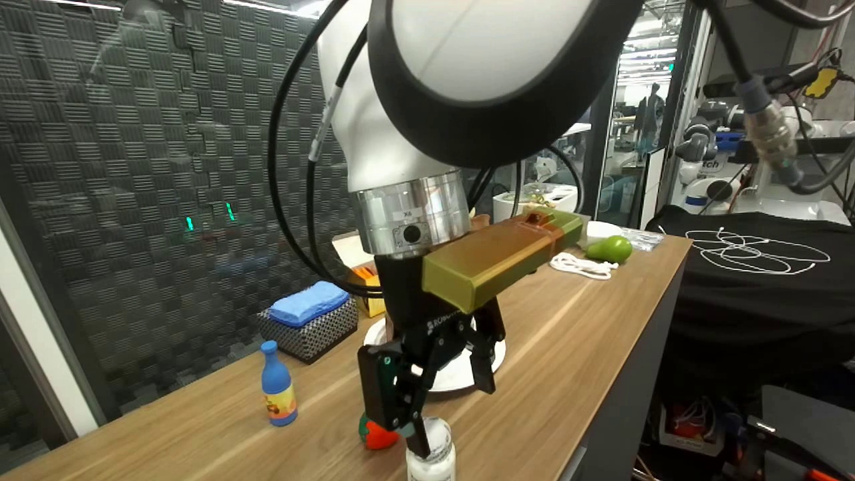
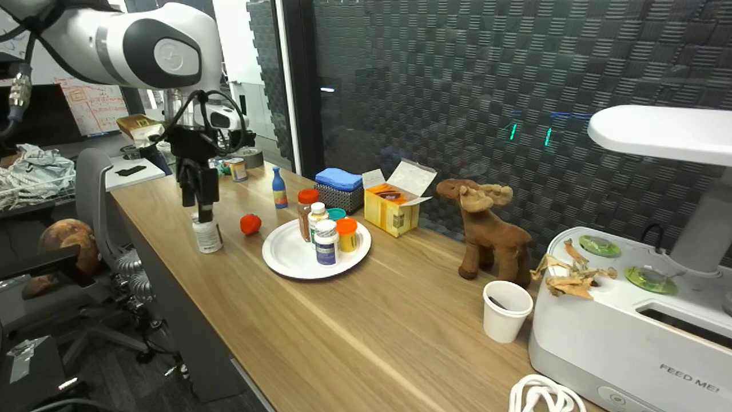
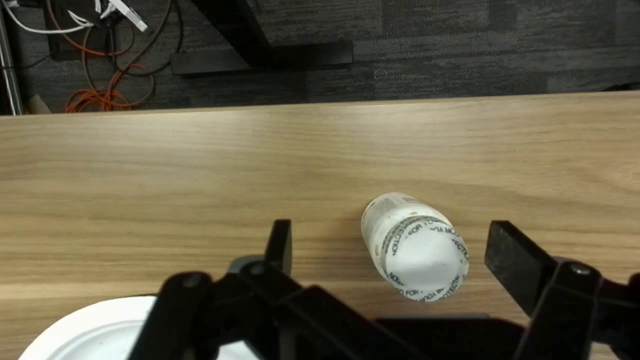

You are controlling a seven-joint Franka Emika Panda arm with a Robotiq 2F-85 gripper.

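Observation:
A white bottle point(image 3: 426, 261) with a printed seal over its top stands upright on the table near the front edge. Above it hangs my gripper, open, its fingers apart and tilted; in the wrist view the bottle appears between them, closer to the right one, with space on both sides. In exterior view 2 the same bottle point(image 2: 207, 237) shows just below the fingers. The white plate point(image 2: 295, 264) carries several bottles, among them a white one with a purple label point(image 2: 326, 246) and an orange-lidded one point(image 2: 347, 237).
A red strawberry point(image 2: 250, 224) lies between bottle and plate. Behind are a blue bottle point(image 2: 279, 189), a basket with blue cloth point(image 2: 339, 189), a yellow box point(image 2: 394, 210) and a plush moose point(image 2: 490, 237). The front table edge is close; bare table stretches right of the plate.

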